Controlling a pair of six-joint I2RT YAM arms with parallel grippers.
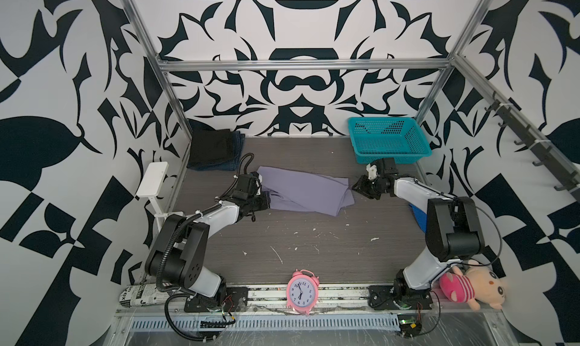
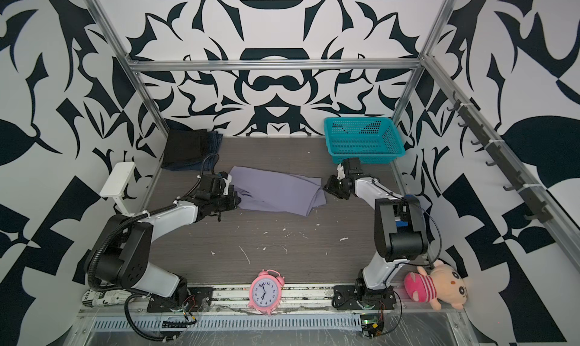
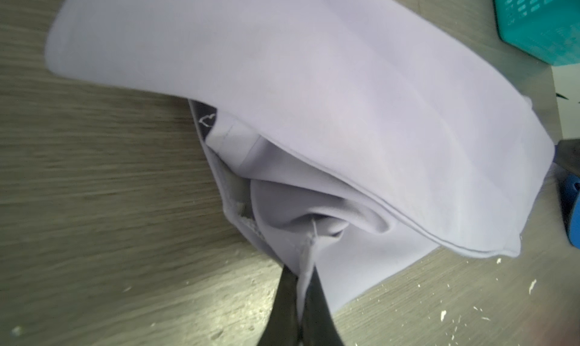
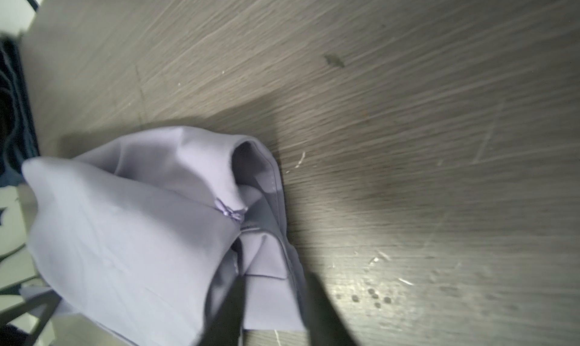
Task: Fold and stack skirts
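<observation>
A lavender skirt [image 1: 305,189] lies loosely folded across the middle of the table. My left gripper is down at its left end, shut on a thin edge of the skirt, as the left wrist view shows. My right gripper hovers at the skirt's right end, fingers apart, the fabric visible beyond them; I see nothing held between them. A stack of dark folded skirts [image 1: 208,146] lies at the back left.
A teal basket [image 1: 386,140] stands at the back right, a blue object [image 1: 417,219] at the right edge. A pink clock [image 1: 301,291] sits at the front edge. The table's front middle is bare apart from scraps.
</observation>
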